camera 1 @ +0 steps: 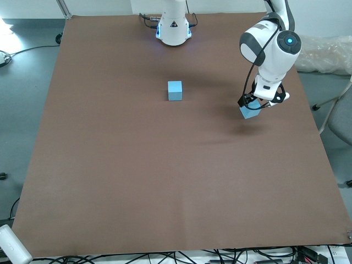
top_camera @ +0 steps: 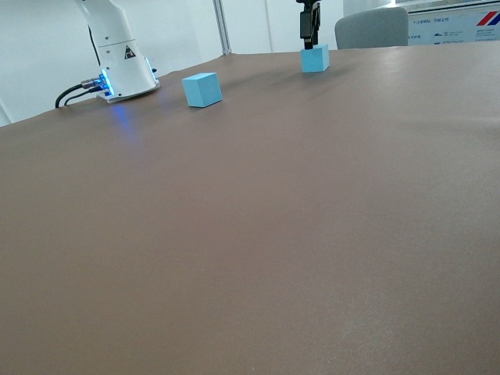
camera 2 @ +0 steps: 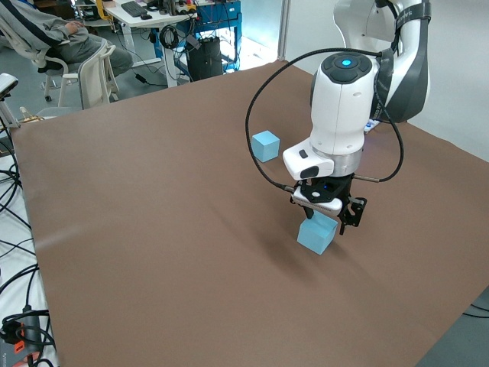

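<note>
One light blue cube rests on the brown table (camera 1: 176, 165) and another is held above it. One cube (camera 1: 175, 91) (top_camera: 201, 90) (camera 2: 265, 146) stands alone near the middle back. The other cube (camera 1: 250, 111) (top_camera: 315, 59) (camera 2: 316, 233) is at the right in the left view, held in the arm's black gripper (top_camera: 309, 39). The gripper holds that cube above the table, its fingers against it. The fingers are shut around the cube.
The white robot base (camera 1: 172, 30) with cables stands at the back edge. A chair (camera 1: 342, 118) is beyond the right edge in the left view. Cables run along the near edge. Most of the table is bare.
</note>
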